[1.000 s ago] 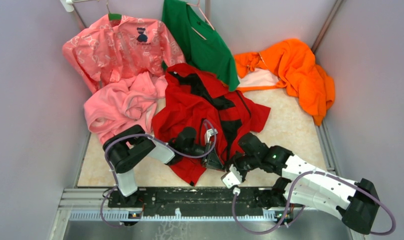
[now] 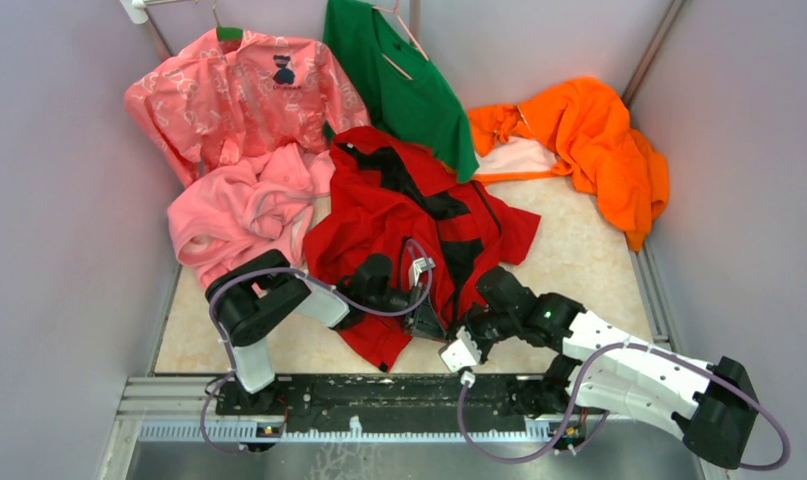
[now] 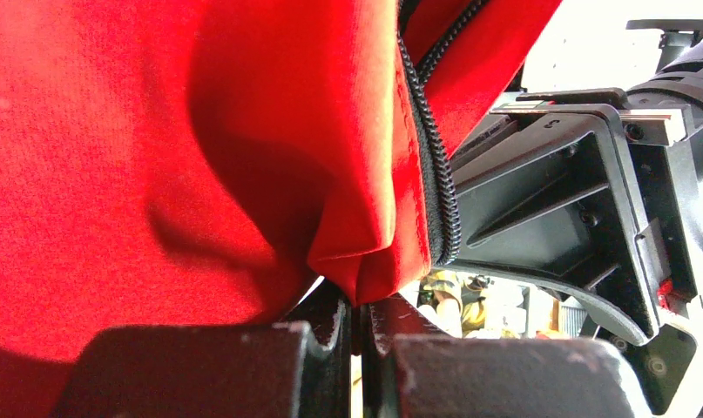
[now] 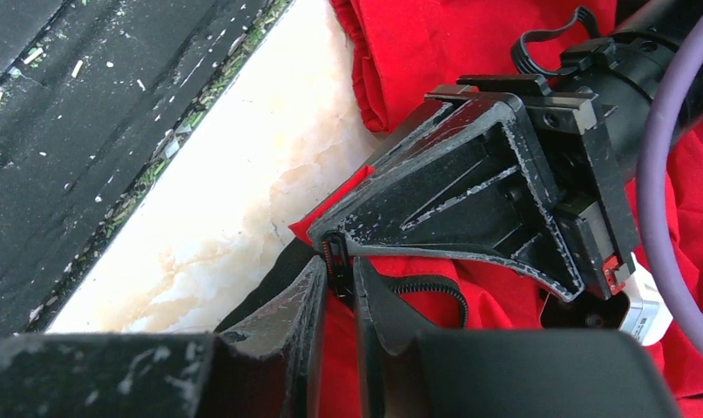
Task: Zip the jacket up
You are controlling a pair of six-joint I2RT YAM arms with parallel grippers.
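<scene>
The red jacket (image 2: 359, 220) lies open at the table's middle. My left gripper (image 2: 434, 325) is shut at its lower front edge; in the left wrist view red fabric (image 3: 156, 157) runs into its fingertips, beside a black zipper tape (image 3: 435, 174). My right gripper meets the left one at that edge, its fingertips close together around a small black zipper piece at the left gripper's tip; whether it grips that piece is unclear. Zipper teeth (image 4: 417, 283) curve away to the right under the left gripper.
Pink clothes (image 2: 239, 110) lie and hang at the back left, a green top (image 2: 399, 100) at the back, an orange garment (image 2: 599, 150) at the back right. Bare table (image 2: 579, 260) shows to the right; the table's front edge is just below both grippers.
The right gripper's wrist and its cable have shifted very slightly; the left arm and jacket show no visible change.
</scene>
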